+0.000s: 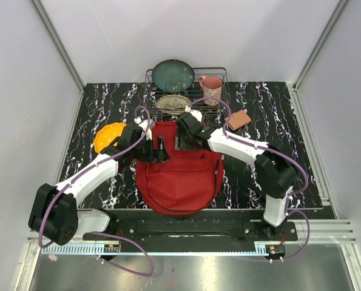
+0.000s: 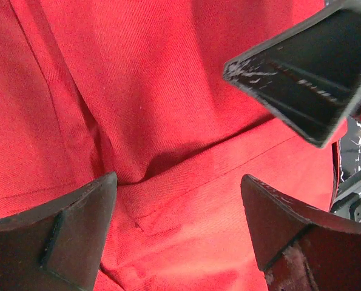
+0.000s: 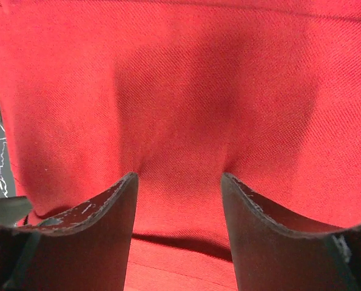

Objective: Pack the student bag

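Observation:
A red bag (image 1: pixel 181 185) lies flat on the dark marbled table, its pocket seam running across the middle in the top view. Over the bag's left part hovers my left gripper (image 1: pixel 159 151), fingers apart; only red cloth (image 2: pixel 168 200) shows between its fingers in the left wrist view. My right gripper (image 1: pixel 186 143) is over the upper middle of the bag, also open, with bare red cloth (image 3: pixel 180 121) beneath and nothing held. The tip of the other gripper's finger (image 2: pixel 289 79) juts into the left wrist view. Whether the bag holds anything is hidden.
A wire rack (image 1: pixel 195 91) behind the bag carries a dark green plate (image 1: pixel 173 76), a patterned plate (image 1: pixel 174 103) and a pink mug (image 1: pixel 213 88). A yellow-orange dish (image 1: pixel 109 134) lies left, a brown wallet-like item (image 1: pixel 238 119) right. Table space at far right is clear.

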